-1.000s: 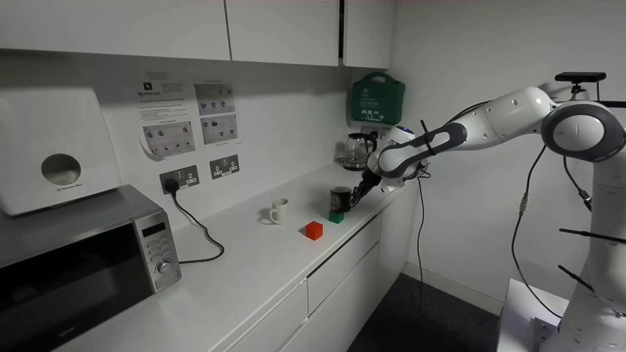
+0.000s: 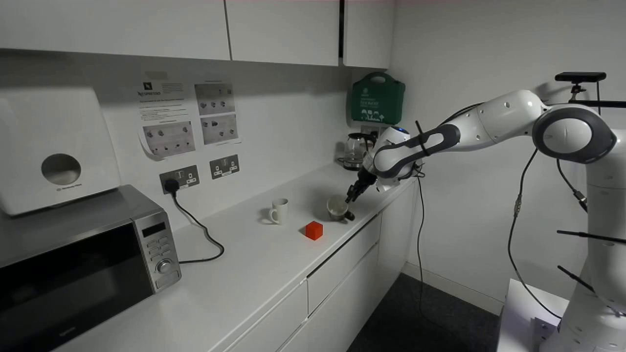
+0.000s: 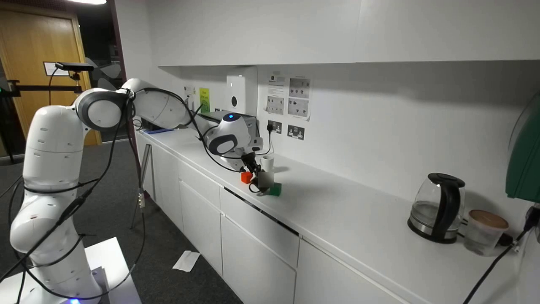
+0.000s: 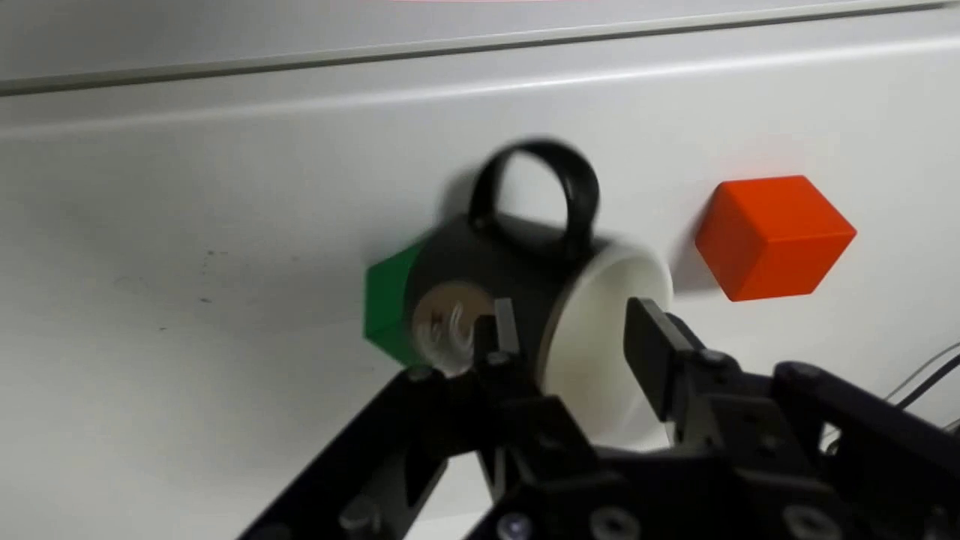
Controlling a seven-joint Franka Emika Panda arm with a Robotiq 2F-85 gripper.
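Note:
A black mug (image 4: 531, 261) with a white inside is tipped over at the green block (image 4: 387, 301), its mouth turned to the right in the wrist view and its handle toward the counter's front edge. Exterior view 1 shows the mug's pale mouth (image 2: 336, 205) facing the camera. My gripper is over the mug with its fingers apart, one in front of the dark side and the other in front of the white mouth. Whether either finger touches the mug, I cannot tell. The mug hides part of the green block (image 3: 275, 189).
Near the tipped mug sits a red block (image 2: 314, 231), with a white mug (image 2: 279, 211) farther back. A microwave (image 2: 82, 252) takes up one end of the counter; a glass kettle (image 3: 438, 207) stands toward the other. Between kettle and mug, the counter (image 3: 344, 202) is clear.
The black mug stood upright on the green block, by the gripper; now it has tipped over with its mouth toward exterior view 1.

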